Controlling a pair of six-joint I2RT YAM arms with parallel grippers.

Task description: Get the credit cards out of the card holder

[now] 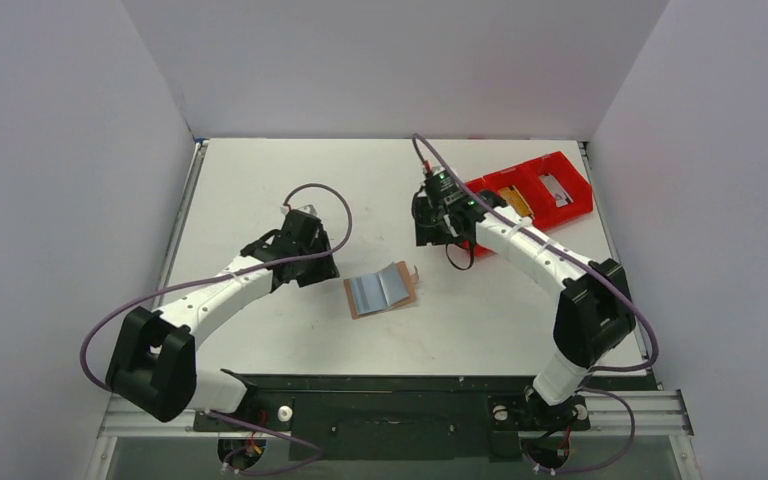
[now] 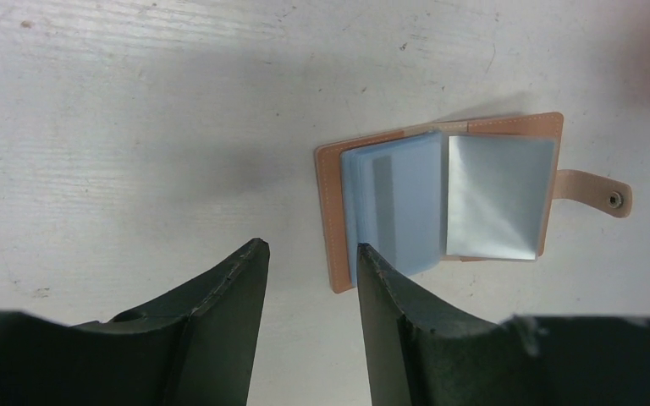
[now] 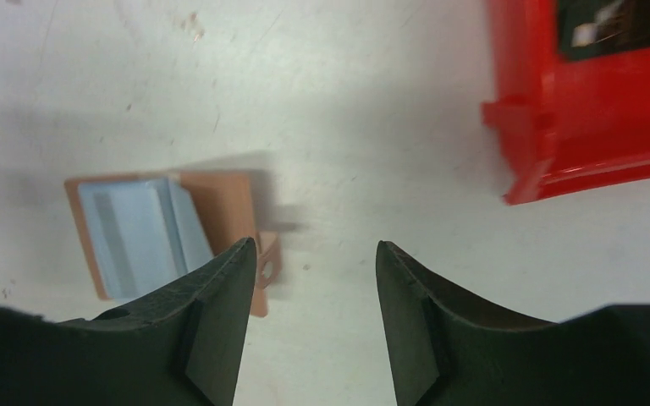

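Observation:
Unfolded on the white table, the brown card holder [image 1: 410, 285] shows its bluish clear sleeves [image 2: 402, 203] and a strap with a snap [image 2: 592, 191] on its right side. No card can be made out in the sleeves. My left gripper is open above the table just left of the holder, nothing between its fingers. My right gripper stands open and empty between the holder and the red bin, with the holder at the left of the right wrist view. In the bin, a card-like gold item [image 1: 516, 200] and a pale item [image 1: 557, 190] lie in separate compartments.
The red bin [image 1: 572, 205] with several compartments occupies the back right, and a dark item [image 3: 614, 25] lies in its near-left compartment. The table [image 1: 260, 350] is bare in front of and left of the holder.

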